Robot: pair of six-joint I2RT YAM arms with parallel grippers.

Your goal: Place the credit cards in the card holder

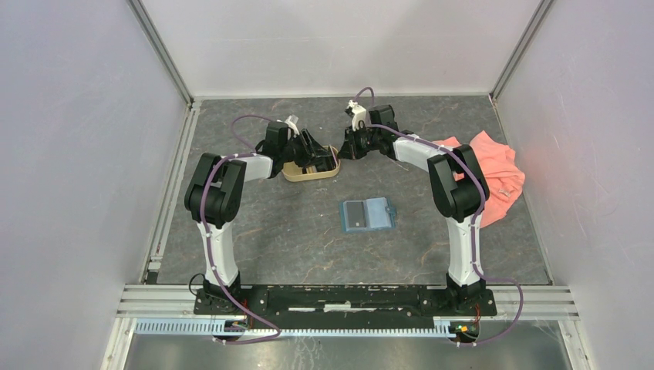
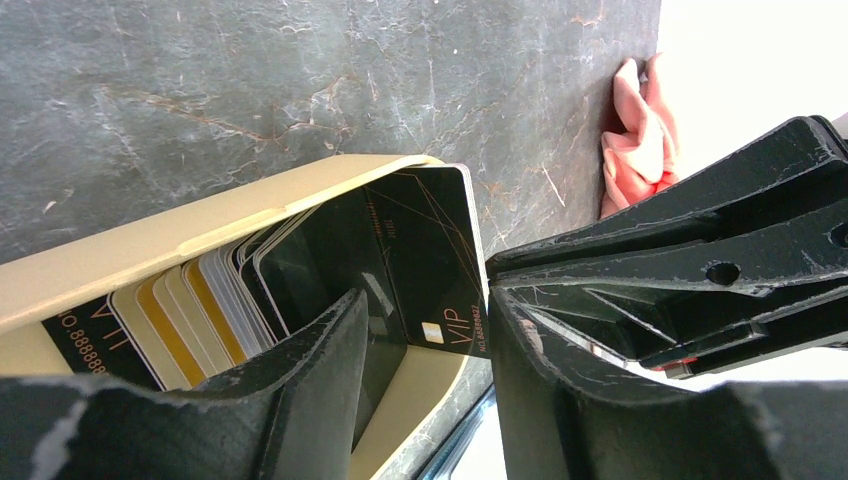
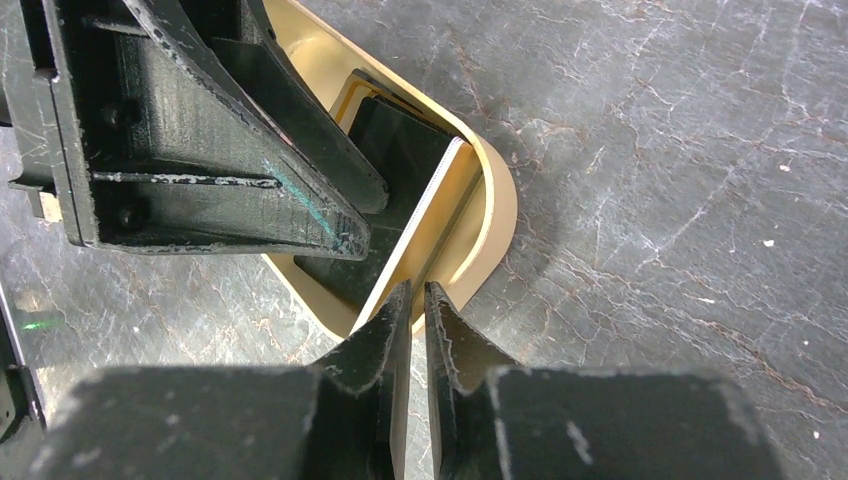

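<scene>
A cream box (image 2: 170, 225) holds several cards in the top and left wrist views. A black VIP card stands at its right end, seen edge-on as a pale card (image 3: 430, 220) in the right wrist view. My left gripper (image 1: 318, 158) is over the box, fingers apart around part of the cards. My right gripper is shut at that end card's edge, not holding it. The card holder (image 1: 378, 213), blue and grey, lies open on the table below the box in the top view.
A salmon cloth (image 1: 497, 177) lies at the right of the grey table. The front middle around the card holder is clear. Both arms meet closely at the box.
</scene>
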